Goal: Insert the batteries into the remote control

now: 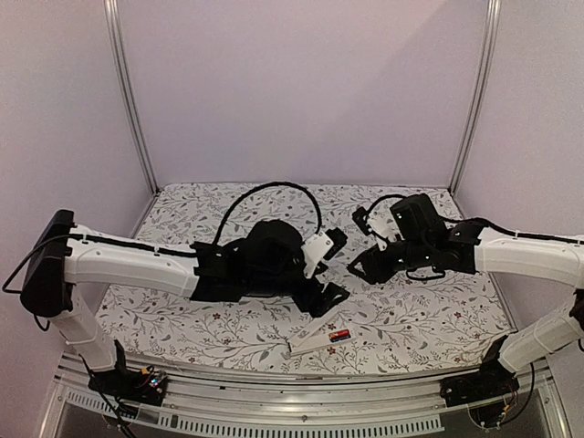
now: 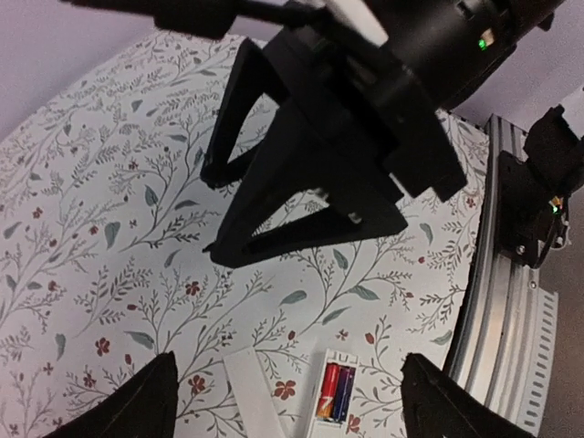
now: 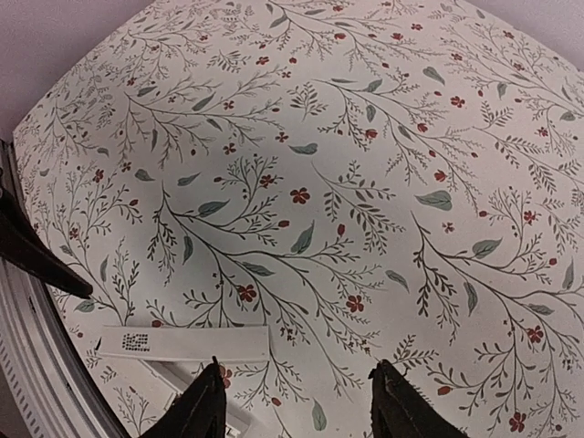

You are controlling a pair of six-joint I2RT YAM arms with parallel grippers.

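Observation:
The white remote [image 2: 324, 411] lies near the front edge of the table, two batteries [image 2: 336, 392], red and dark, side by side in its compartment. A white strip, apparently the cover [image 3: 192, 343], lies beside it with a small printed label. In the top view both grippers are raised above them: my left gripper [image 1: 321, 274] at centre, my right gripper [image 1: 363, 246] to its right. Each stands open; the left wrist view shows the left fingers apart over the table, and the right wrist view shows the right fingers apart above the cover and remote, holding nothing.
The floral table top [image 3: 383, 182] is otherwise clear behind and around the remote. Metal rails [image 1: 301, 406] run along the front edge. Pale walls enclose the back and sides.

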